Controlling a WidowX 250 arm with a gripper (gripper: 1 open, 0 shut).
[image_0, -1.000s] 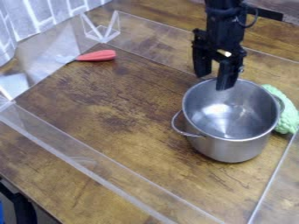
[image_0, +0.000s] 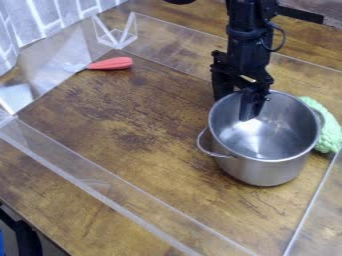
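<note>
The black gripper (image_0: 241, 92) hangs at the back rim of a large steel pot (image_0: 259, 150), its fingers reaching down around that rim at the pot's upper left. Whether the fingers are open or shut on the rim is hard to make out. The pot stands upright on the wooden surface at the right, with a loop handle on its near left side. Its inside looks empty.
A green cloth-like item (image_0: 321, 118) lies against the pot's right side. A red object (image_0: 110, 64) lies at the upper left. Clear plastic walls edge the wooden surface (image_0: 114, 130), whose middle and left are bare.
The arm and gripper have come down from above the pot to its back rim. The pot looks unmoved.
</note>
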